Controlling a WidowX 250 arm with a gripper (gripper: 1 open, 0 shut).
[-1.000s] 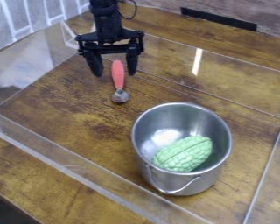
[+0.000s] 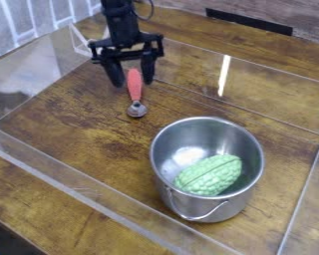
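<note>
A spoon with a red handle [image 2: 135, 86] and a round metal head lies on the wooden table in the upper middle. The black gripper [image 2: 129, 75] hangs just above the handle, its two fingers parted either side of it; whether they touch it is unclear. A steel pot [image 2: 175, 144] stands at lower right, holding a green corn-like object [image 2: 209, 175].
Clear plastic walls surround the wooden work area [image 2: 63, 139]. Bare table lies left of the spoon and to the right above the pot.
The pot is unchanged.
</note>
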